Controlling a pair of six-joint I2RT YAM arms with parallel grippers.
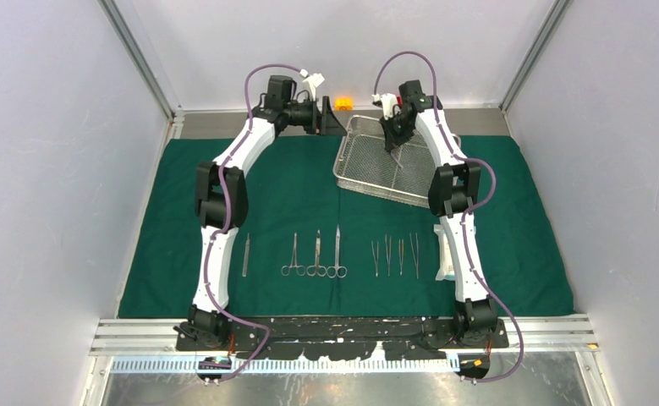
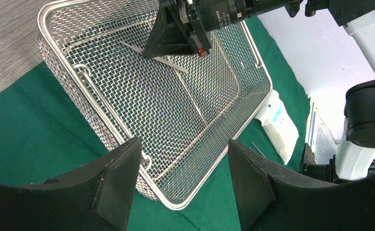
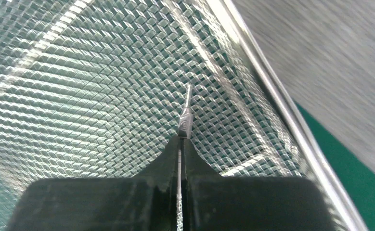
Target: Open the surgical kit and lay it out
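A wire mesh basket (image 1: 368, 169) stands at the back centre of the green cloth. Inside it, my right gripper is shut on a slim metal instrument, seen slanting beneath the fingers in the left wrist view. My left gripper hangs just left of the basket with its fingers apart and nothing between them. Laid in a row along the front of the cloth are a slim instrument (image 1: 246, 258), several scissor-like instruments (image 1: 337, 254) and several tweezers (image 1: 388, 254).
A white packet (image 1: 443, 254) lies at the front right, partly under the right arm. A small orange object (image 1: 343, 103) sits behind the basket. The cloth's middle and left are mostly clear.
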